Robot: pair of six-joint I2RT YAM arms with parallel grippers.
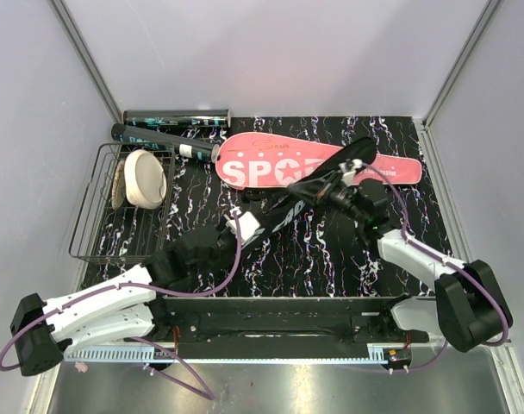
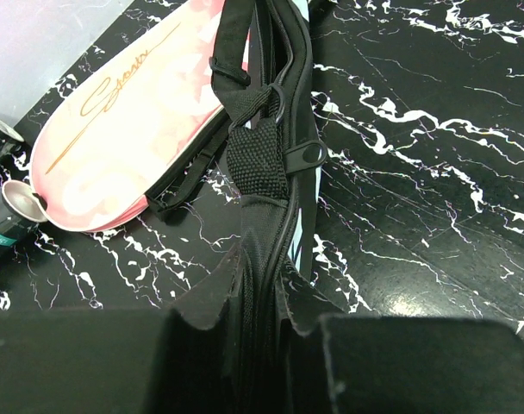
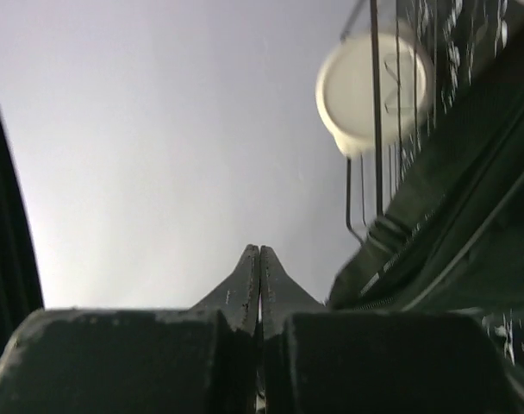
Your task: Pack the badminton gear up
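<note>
A black racket bag (image 1: 361,151) with a zipper lies slantwise across the table, its far end over the pink cover. My left gripper is shut on the near end of this bag, pinching the cloth beside the zipper. In the left wrist view, the zipper pull (image 2: 305,156) and a webbing strap (image 2: 258,159) show just beyond the fingers. My right gripper is shut, with nothing showing between its fingertips; dark bag cloth (image 3: 452,224) lies to its right. Behind the bag rests the pink "SPORT" racket cover (image 1: 266,148).
Two dark shuttlecock tubes (image 1: 176,118) lie at the back left. A wire basket (image 1: 115,258) at the left holds round cream-coloured items (image 1: 146,179). Marble-patterned table (image 1: 331,267) is free at the front right.
</note>
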